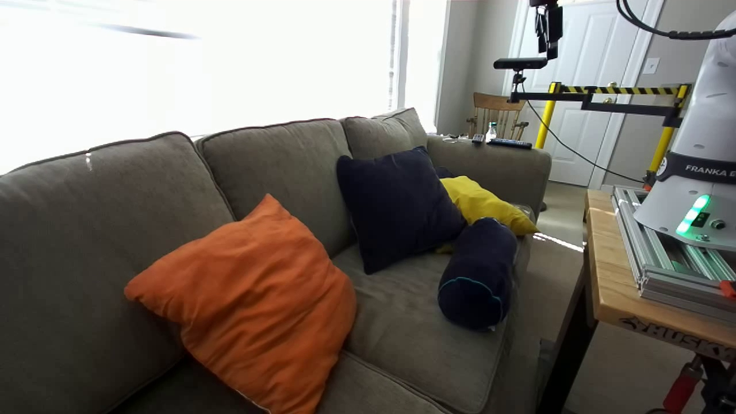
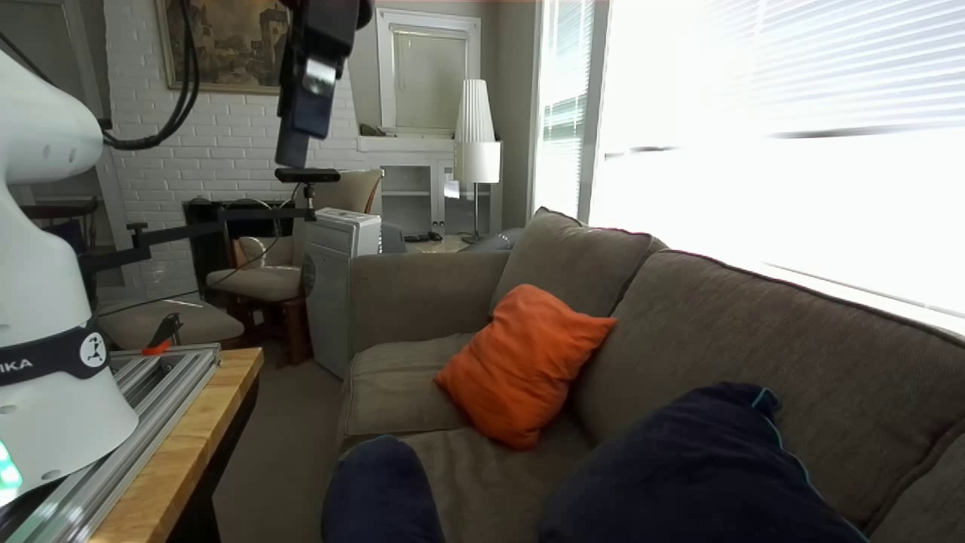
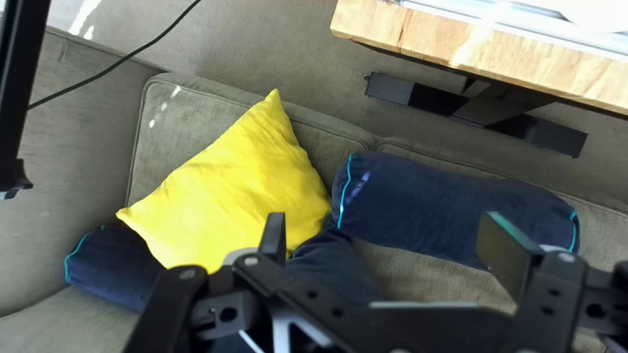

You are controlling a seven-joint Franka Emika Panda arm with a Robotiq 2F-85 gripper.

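High above the couch, my gripper stands open, its two fingers wide apart and nothing between them. Beneath it in the wrist view are a yellow pillow [image 3: 235,182] and a navy bolster [image 3: 424,203] with teal piping. A square navy pillow [image 1: 400,203] leans on the backrest; in the wrist view my gripper covers much of it. An orange pillow [image 2: 525,362] rests tilted against the backrest toward the couch's other end. Another navy cushion [image 3: 115,264] shows partly beside the yellow pillow.
The grey-brown couch [image 1: 407,314] runs beside the wooden workbench [image 1: 607,276] that carries my arm, with a floor gap between. A camera on a boom [image 1: 521,63] and its cable hang near the couch's armrest [image 1: 497,162], where remotes and a small bottle lie.
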